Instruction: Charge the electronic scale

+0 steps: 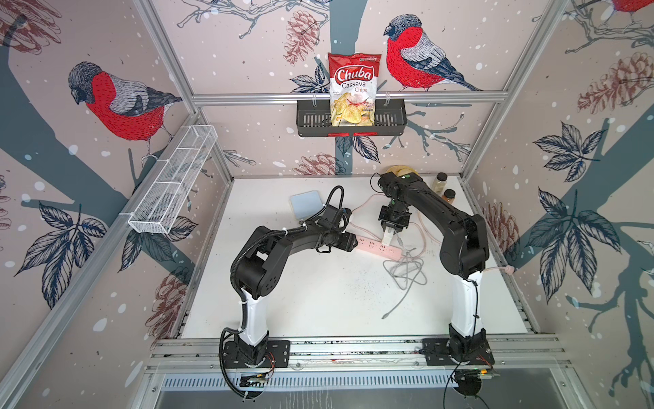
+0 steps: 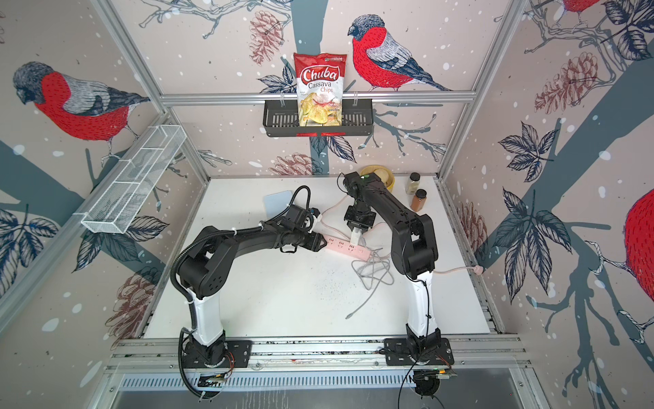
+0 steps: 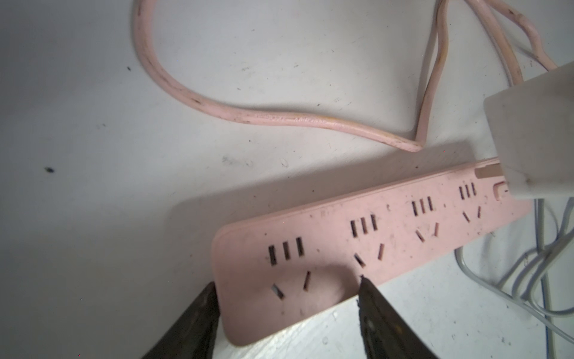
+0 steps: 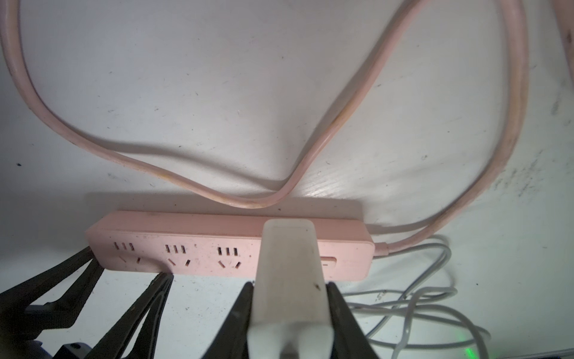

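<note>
My left gripper is shut on the left end of the pink power strip (image 3: 326, 233), one finger on each side. The strip lies flat on the table with its sockets facing up. My right gripper is shut on a white charger block (image 4: 287, 263), held over the strip's right part near the switch. In the left wrist view a pale prong (image 3: 489, 171) shows between the block and the strip; I cannot tell whether it is in a socket. A light blue flat square (image 1: 306, 204), perhaps the scale, lies behind my left arm.
A grey cable (image 1: 408, 269) lies in loose loops right of the strip. The strip's pink cord (image 4: 514, 107) curves behind it. A yellow bowl (image 2: 378, 173) and two jars (image 2: 416, 191) stand at the back right. The front of the table is clear.
</note>
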